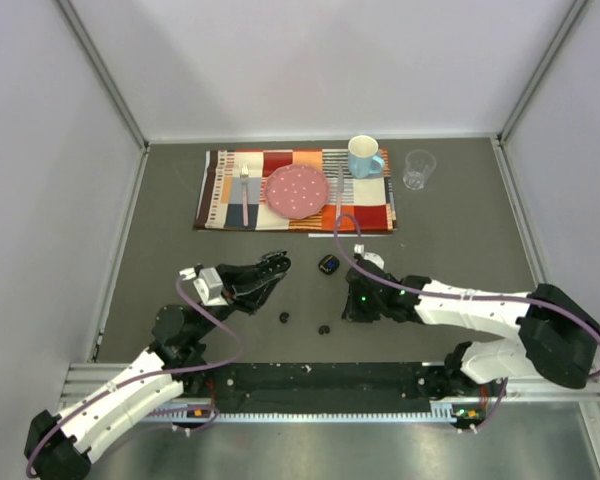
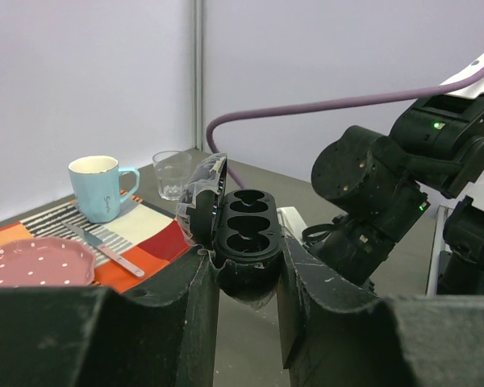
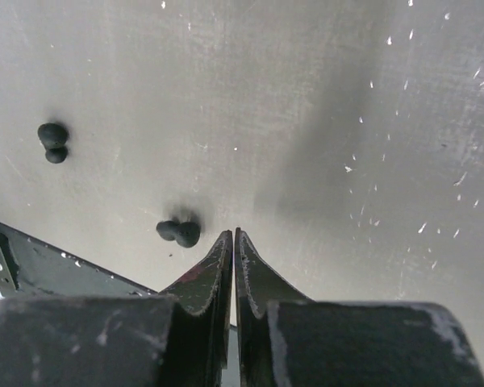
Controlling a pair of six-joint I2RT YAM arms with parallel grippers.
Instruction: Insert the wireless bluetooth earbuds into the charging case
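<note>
My left gripper (image 1: 272,270) holds the black charging case (image 2: 247,242) upright between its fingers, lid open, the empty earbud wells facing up in the left wrist view. Two black earbuds lie on the table: one (image 1: 284,317) further left, the other (image 1: 324,329) nearer my right gripper (image 1: 348,312). In the right wrist view the earbuds (image 3: 53,141) lie left of the fingertips, which sit close together with nothing visible between them.
A dark car-key-like object (image 1: 329,264) lies mid table. Behind are a striped placemat (image 1: 220,200) with a pink plate (image 1: 296,191), fork and knife, a blue mug (image 1: 364,160) and a glass (image 1: 418,172).
</note>
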